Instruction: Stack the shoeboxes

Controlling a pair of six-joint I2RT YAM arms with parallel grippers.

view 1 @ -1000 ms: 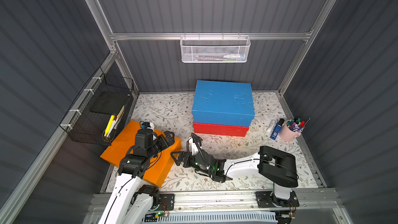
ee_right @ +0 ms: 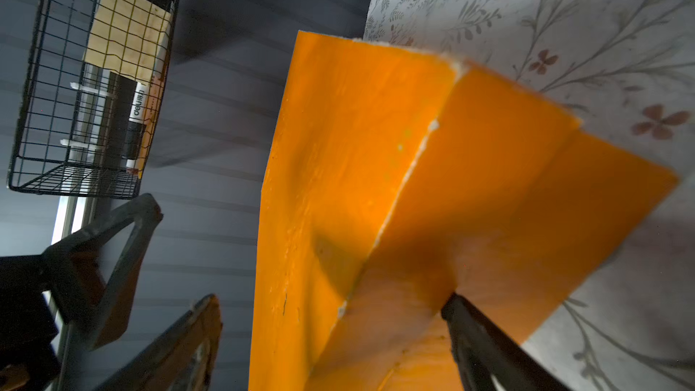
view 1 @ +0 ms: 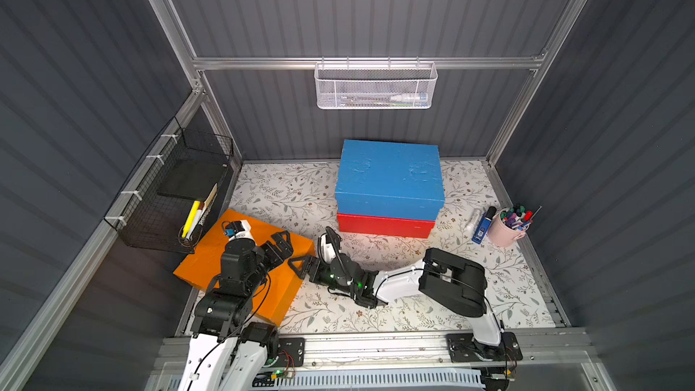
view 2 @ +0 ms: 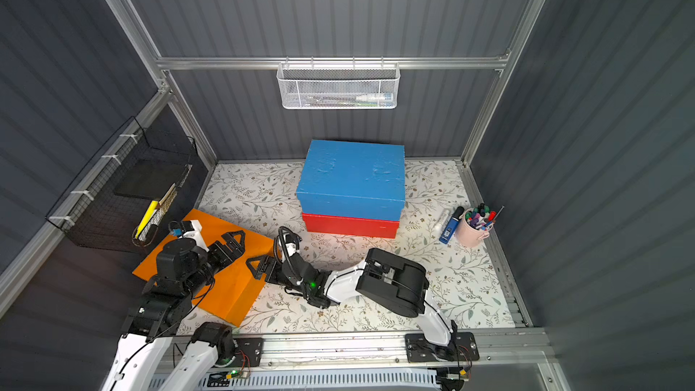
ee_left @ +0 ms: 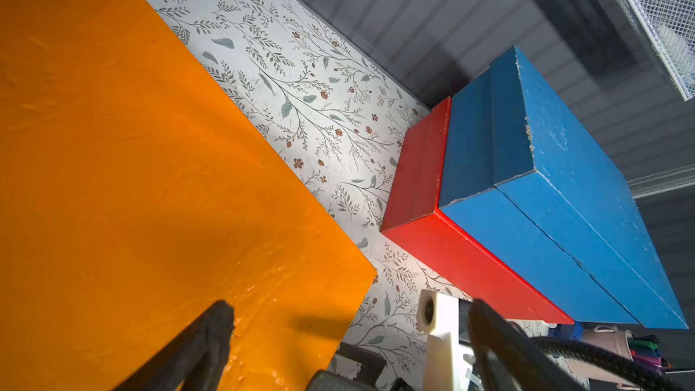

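An orange shoebox (view 1: 210, 246) lies angled at the front left. A blue shoebox (view 1: 387, 177) rests on a red shoebox (view 1: 382, 225) at the back centre. My left gripper (view 1: 282, 246) hangs over the orange box's top, its fingers apart in the left wrist view, nothing between them. My right gripper (view 1: 297, 264) is at the orange box's right edge, low by its corner; in the right wrist view the fingers are apart on either side of the box's edge, part of one hidden against the orange. Whether they touch it is unclear.
A pink pen cup (view 1: 506, 231) and a blue marker (view 1: 483, 226) stand at the right. A black wire basket (view 1: 144, 224) hangs on the left wall, a white basket (view 1: 373, 105) on the back wall. Floor is clear left of the stacked boxes.
Both arms have shifted left, the right gripper slightly up the orange box's side. The boxes look nearly unchanged, the orange one very slightly shifted left.
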